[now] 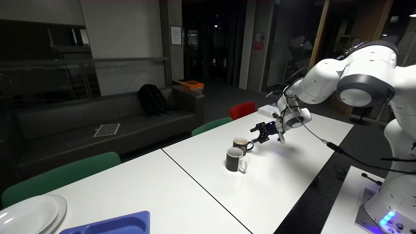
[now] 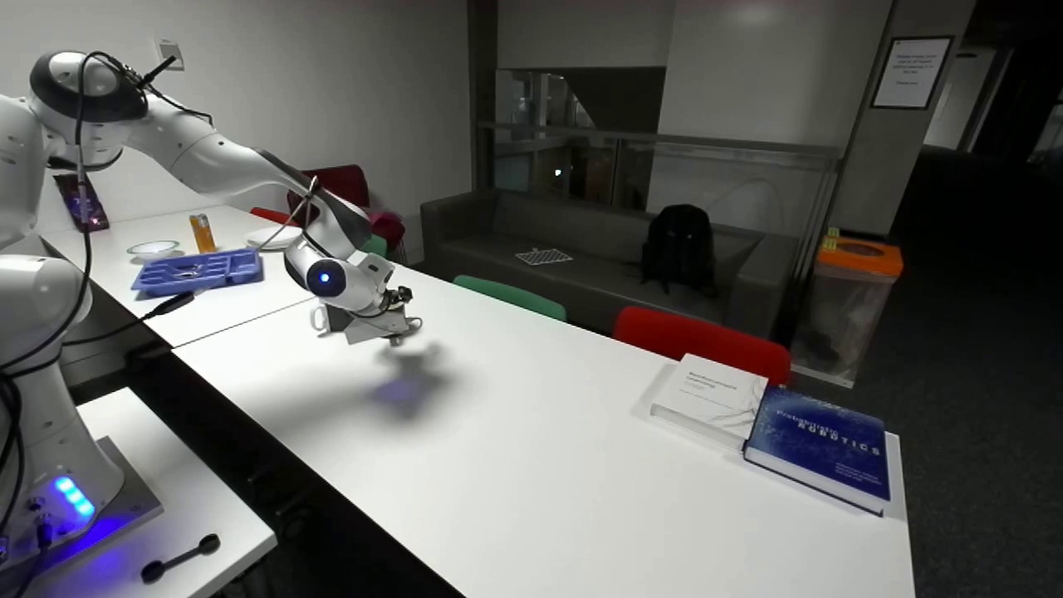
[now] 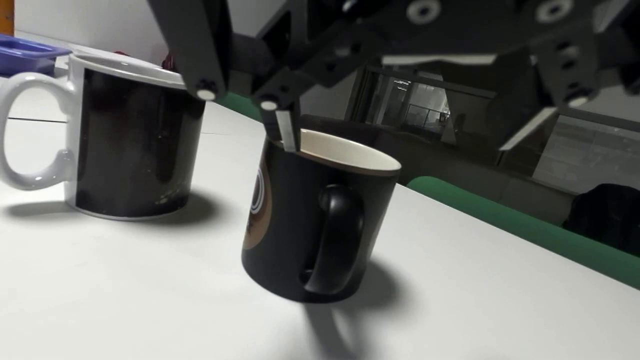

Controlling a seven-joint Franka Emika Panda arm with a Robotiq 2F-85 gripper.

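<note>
A black mug point(image 3: 294, 234) with a cream inside stands upright on the white table, its handle turned toward my gripper point(image 1: 254, 135). The same black mug point(image 1: 239, 147) shows in exterior view 1, apart from the fingers. My gripper is open wide with nothing between its fingers, slightly above and to the handle side of that mug. One finger point(image 3: 286, 129) overlaps the mug's rim in the wrist view. Close by stands a dark mug with a white handle point(image 3: 135, 144), upright. In exterior view 2 the arm mostly hides both mugs.
A blue tray point(image 2: 199, 271), a bowl point(image 2: 154, 247) and an orange container point(image 2: 203, 232) occupy the far table half. White plates point(image 1: 27, 216) lie there too. Two books point(image 2: 709, 390) rest at the opposite end. Between books and arm, the tabletop point(image 2: 558, 428) is clear.
</note>
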